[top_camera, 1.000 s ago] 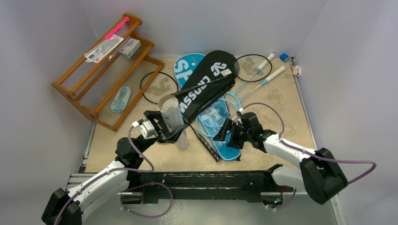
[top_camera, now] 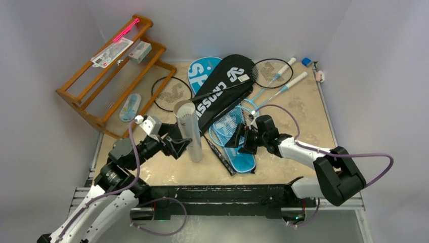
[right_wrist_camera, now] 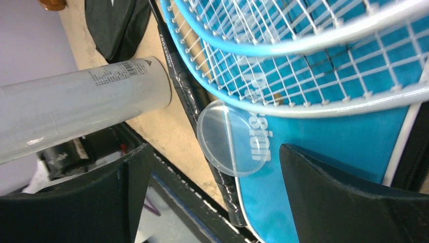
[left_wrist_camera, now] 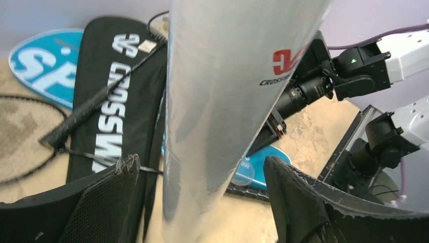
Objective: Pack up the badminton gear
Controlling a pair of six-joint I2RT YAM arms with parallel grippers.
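Note:
A white shuttlecock tube stands on end on the table. My left gripper is beside it with its fingers apart. In the left wrist view the tube rises between and beyond the fingers, with bare space on both sides. A clear round lid rests on the blue bag, below a blue-and-white racket rim. My right gripper stands open over the lid, one finger to either side, and contact cannot be made out.
A black Crossway bag and a blue bag lie at the back. Black-framed rackets lie around them. The wooden shelf occupies the left rear. Open table shows at right.
My left gripper has drawn back leftward from the tube, whose top has swayed and stays up. The right gripper has shifted slightly left, and the blue bag beneath it has slid a little left.

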